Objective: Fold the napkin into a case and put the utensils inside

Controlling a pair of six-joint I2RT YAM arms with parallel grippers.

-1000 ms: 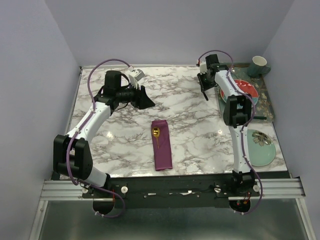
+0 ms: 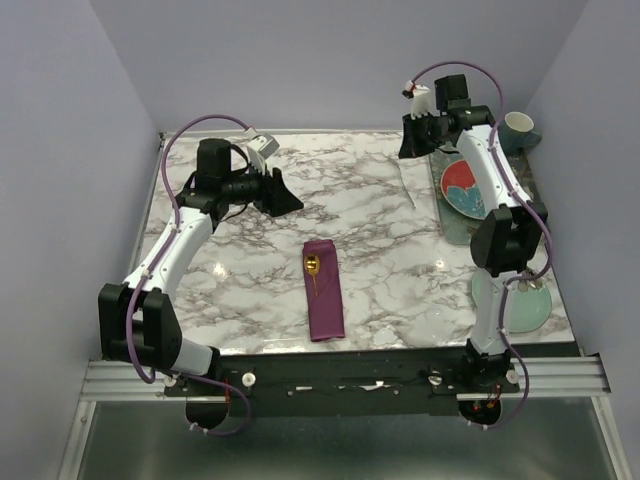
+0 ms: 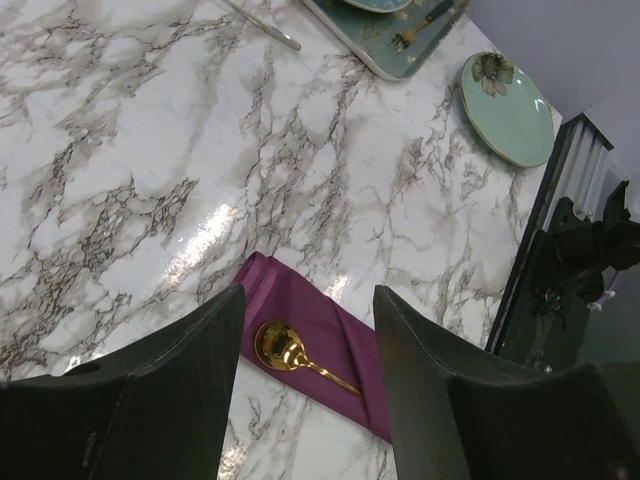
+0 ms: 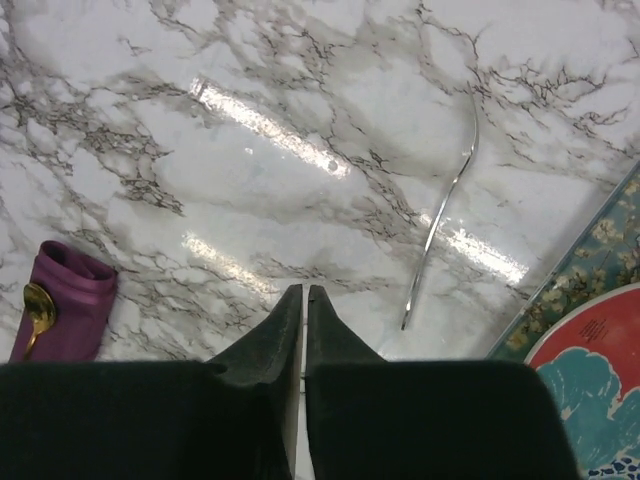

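A folded purple napkin (image 2: 329,310) lies at the front centre with a gold spoon (image 2: 312,266) on it, also seen low in the left wrist view. My left gripper (image 2: 279,200) hangs above the table left of the napkin, open and empty. My right gripper (image 2: 415,137) is raised near the tray at the back right; in the right wrist view its fingertips (image 4: 294,300) nearly meet, with only a narrow slit between them and nothing seen held. A thin silver utensil (image 4: 443,206) lies on the marble beside the tray, right of those fingers.
A tray (image 2: 451,220) holding a red-rimmed bowl (image 2: 462,190) is at the right, with a mug (image 2: 516,131) behind. A green plate (image 2: 525,310) lies at the front right. The middle and left of the table are mostly clear.
My right gripper has risen away from the silver utensil, which stays on the table. The left arm, napkin and spoon look almost unchanged.
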